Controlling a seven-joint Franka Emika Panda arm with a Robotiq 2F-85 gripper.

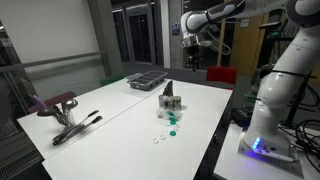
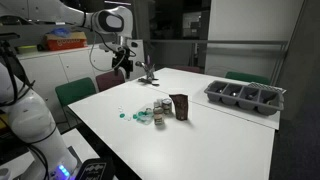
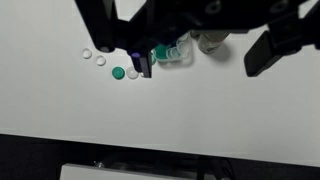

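Note:
My gripper (image 1: 194,66) hangs high above the far right part of the white table, clear of everything on it. In the wrist view its two dark fingers (image 3: 262,55) stand wide apart, open and holding nothing. Below it lies a clear container or bag (image 3: 178,52) with green and white pieces in it. A loose green cap (image 3: 118,72) and a few white or clear caps (image 3: 86,53) lie beside it. Several small jars (image 2: 167,104) stand near the middle of the table, with an upright dark brown pouch (image 2: 181,107) next to them.
A grey compartment bin (image 2: 243,98) sits by the table's edge. Further along, a utensil holder (image 1: 65,112) and dark tongs (image 1: 78,130) occupy the left end in exterior view 1. Much of the tabletop (image 2: 200,150) is bare. Chairs (image 2: 75,92) stand around it.

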